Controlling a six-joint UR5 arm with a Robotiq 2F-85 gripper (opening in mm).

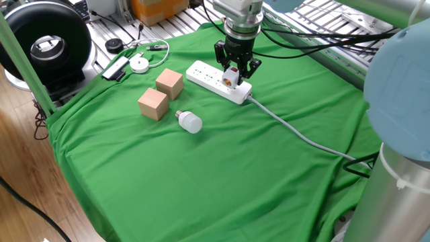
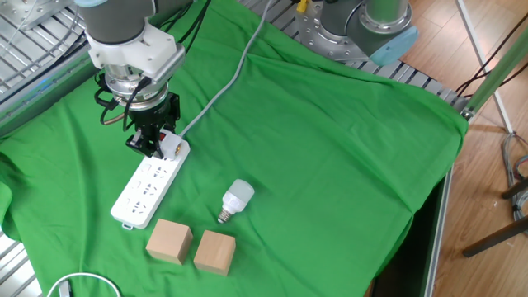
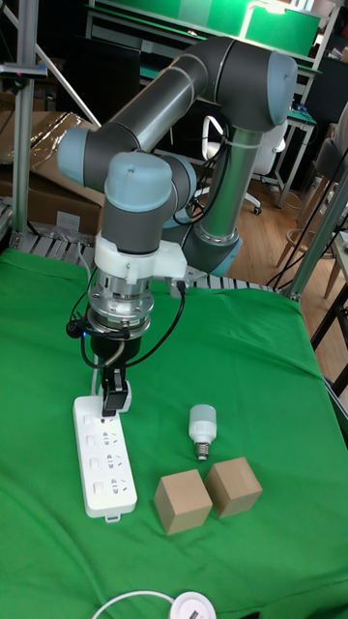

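A white lamp-socket adapter [image 1: 230,78] with a copper-coloured opening and a red switch stands at the cable end of the white power strip [image 1: 203,75]. My black gripper [image 1: 234,72] points down at this adapter, its fingers right around or against it. Whether they press on it or stand slightly apart cannot be told. In exterior view 2 the adapter [image 2: 171,146] shows beside the gripper [image 2: 160,145]; from exterior view 3 the gripper [image 3: 116,407] mostly covers it. The adapter's underside is hidden. A white bulb [image 1: 191,122] with a metal screw base lies on its side on the green cloth.
Two wooden cubes [image 1: 154,104] stand near the bulb. The strip's grey cable [image 1: 302,138] runs across the cloth towards the robot base. A white round charger [image 1: 139,64] with a cable lies at the far left edge. Much of the green cloth [image 1: 201,188] is clear.
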